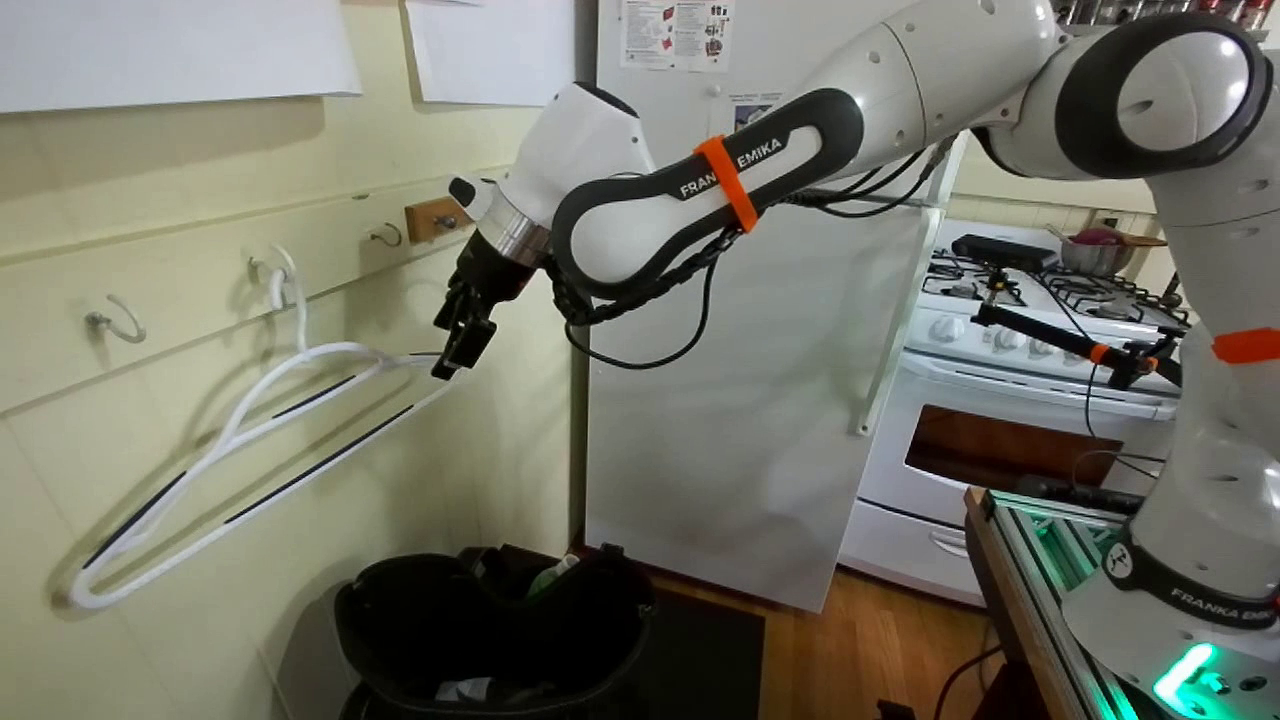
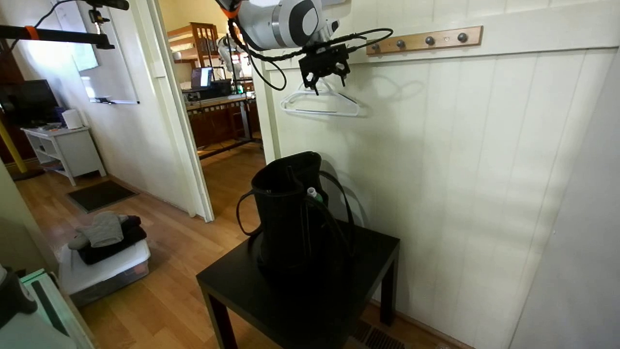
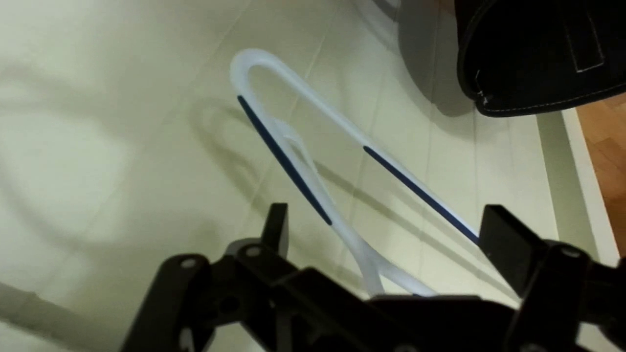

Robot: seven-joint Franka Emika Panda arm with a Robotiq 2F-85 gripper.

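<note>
A white hanger (image 1: 228,446) with dark grip strips hangs from a wall hook (image 1: 254,266) in exterior view 1. My gripper (image 1: 449,344) is at the hanger's right end, its fingers overlapping that end in this view; touching or not, I cannot tell. In exterior view 2 the open gripper (image 2: 329,88) appears in front of the hanger (image 2: 317,111). From the wrist, the fingers (image 3: 276,229) stand wide apart, and the hanger (image 3: 346,226) runs down between and behind them. Nothing is gripped.
A black bag (image 2: 285,215) stands on a dark small table (image 2: 232,273) below the hanger. The wall carries an empty hook (image 1: 116,319) on the left and a wooden peg rail (image 2: 430,40). Folded clothes (image 2: 110,235) lie on a box away from the wall.
</note>
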